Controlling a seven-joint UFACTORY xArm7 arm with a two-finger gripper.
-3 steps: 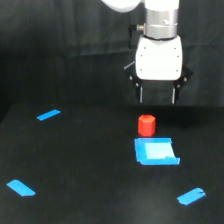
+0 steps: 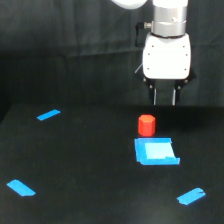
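Note:
A small red block point(image 2: 147, 126) stands on the dark table, right of the middle. Directly in front of it lies a white patch point(image 2: 159, 150) edged with blue tape. My gripper point(image 2: 165, 96) hangs from the arm at the upper right, above and behind the block and slightly to its right in the camera view. Its two thin dark fingers point down with a gap between them, and nothing shows in that gap. The gripper is not touching the block.
Blue tape strips lie at the left back point(image 2: 49, 115), left front point(image 2: 20, 188) and right front point(image 2: 190, 196). A dark curtain point(image 2: 60, 55) hangs behind the table. The left and middle of the table are bare.
The arm and gripper have shifted a little to the right. The fingers appear nearer each other than before. The red block and the taped patch have not moved.

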